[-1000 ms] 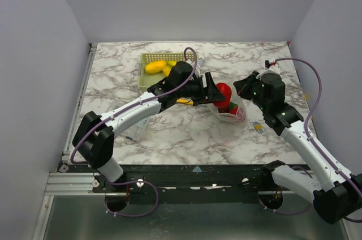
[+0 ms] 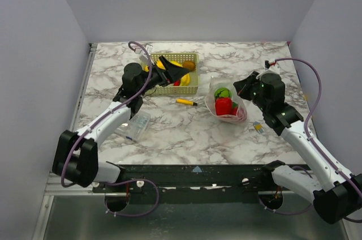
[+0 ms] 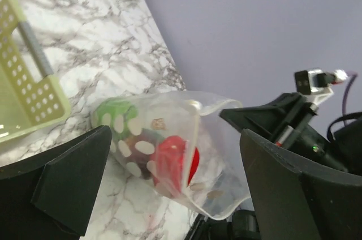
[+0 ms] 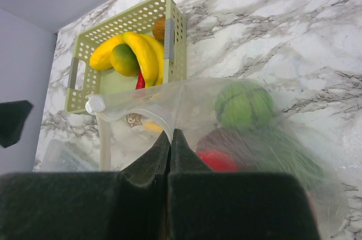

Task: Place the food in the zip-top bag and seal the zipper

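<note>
The zip bag (image 2: 212,110) stands mid-right holding a green round food and red food (image 2: 224,106); in the left wrist view it hangs open (image 3: 141,144). My right gripper (image 2: 243,86) is shut at the bag's upper rim, which runs into its fingertips in the right wrist view. My left gripper (image 2: 172,67) is open over the basket, nothing between its fingers. The basket (image 4: 180,42) holds bananas (image 4: 141,56), a green-yellow fruit (image 4: 123,60), a red pepper and a brown item.
A yellow marker (image 2: 185,102) lies between basket and bag. A clear container (image 2: 136,127) lies front left, a small item (image 2: 258,127) right of the bag. The front middle is clear.
My left gripper let go of the red food, which now sits in the bag, and moved left over the basket. The right arm is unchanged.
</note>
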